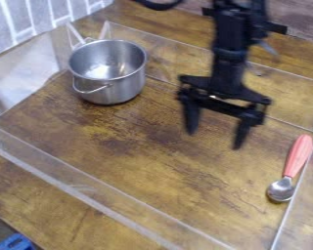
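My black gripper (217,123) hangs over the middle right of the wooden table, motion-blurred, its fingers spread open with nothing visible between them. To its left, at the back, a steel pot (109,70) stands upright. At the right edge lies a spoon (292,163) with a red handle and a metal bowl, below and right of my gripper, apart from it.
The wooden table (133,166) is bare across its middle and front. Clear plastic edging runs round the work area. A blue object (11,243) shows at the front left corner, and a white slatted rail is at the back left.
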